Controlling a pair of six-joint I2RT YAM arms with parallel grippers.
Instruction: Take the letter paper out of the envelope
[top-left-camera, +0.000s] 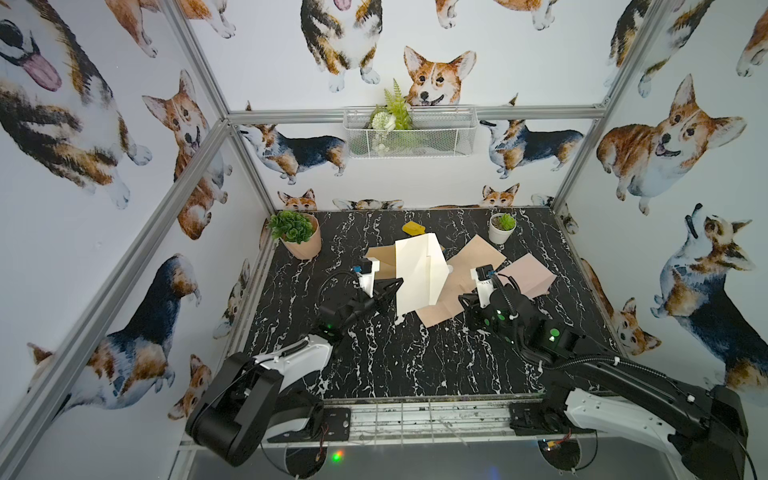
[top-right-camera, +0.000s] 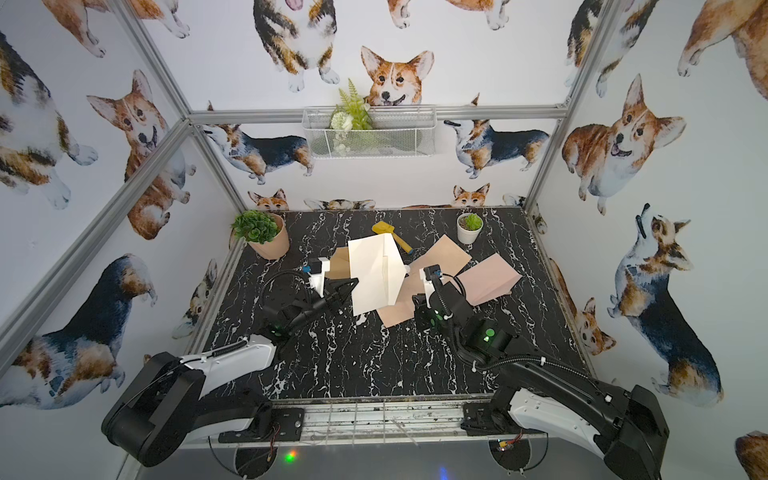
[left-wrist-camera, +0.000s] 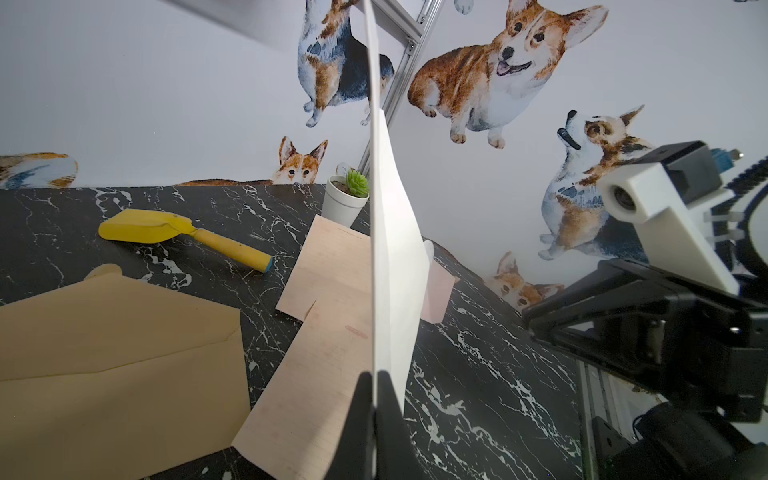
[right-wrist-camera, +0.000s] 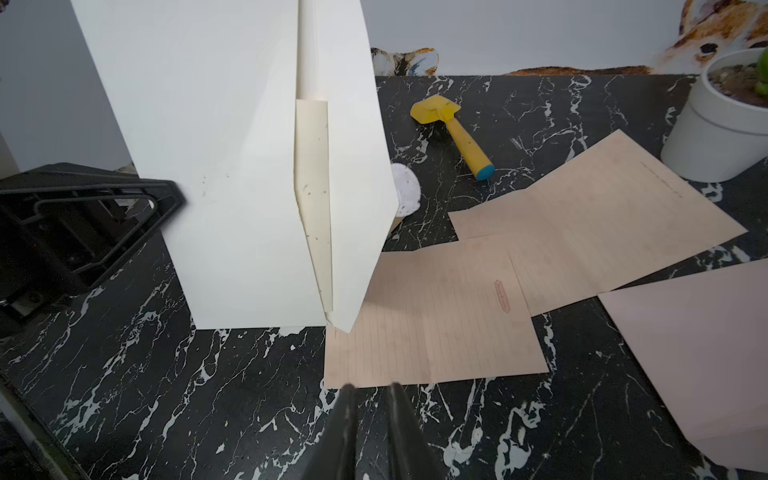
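A white envelope (top-left-camera: 416, 276) stands raised above the table, its left edge in my left gripper, which is shut on it. Seen from the right wrist, its long flap is folded partly out, and a strip of cream letter paper (right-wrist-camera: 313, 160) shows in the opening. Most of that paper is hidden inside. My right gripper is to the right of the envelope and apart from it; its narrow fingers have a small gap between them, with nothing held.
Tan sheets (right-wrist-camera: 432, 320) and a brown envelope (left-wrist-camera: 128, 376) lie beneath and behind. A pinkish envelope (top-left-camera: 528, 276) is at the right. Behind are a yellow shovel (right-wrist-camera: 468, 148) and a white pot (top-left-camera: 501, 232). The front of the table is clear.
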